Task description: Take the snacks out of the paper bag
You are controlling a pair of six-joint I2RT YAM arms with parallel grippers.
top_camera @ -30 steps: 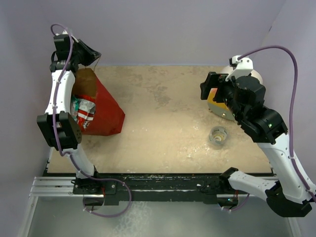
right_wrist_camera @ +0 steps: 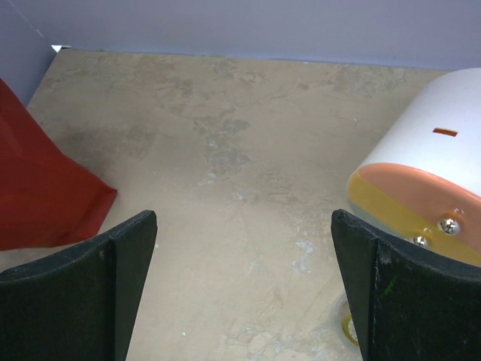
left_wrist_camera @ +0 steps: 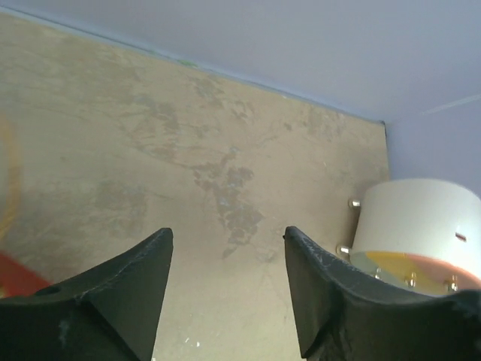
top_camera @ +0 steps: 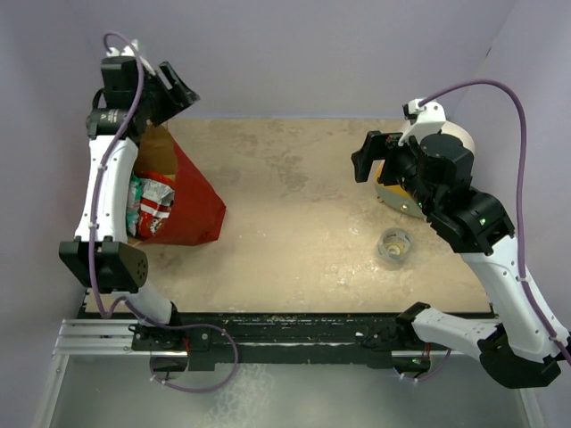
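Observation:
The red paper bag (top_camera: 198,203) stands upright at the left of the table, its brown inside showing. Within it lie a red and white snack packet (top_camera: 155,200) and a green one (top_camera: 134,207), partly hidden by the left arm. Over the bag's far end hangs my left gripper (top_camera: 181,89), open and empty; its fingers (left_wrist_camera: 143,278) are spread wide in the left wrist view. On the other side, my right gripper (top_camera: 362,157) is open above the table with nothing between its fingers. The bag's lower part (right_wrist_camera: 52,199) shows at the left of the right wrist view.
A white rounded container with an orange and yellow face (right_wrist_camera: 421,173) stands at the back right, partly behind the right gripper. In front of it sits a small clear round cup (top_camera: 393,246). The middle of the table (top_camera: 285,214) is bare.
The left gripper went right, staying by the bag's far end; the left forearm swung left. The right arm shifted slightly left. The bag has not moved.

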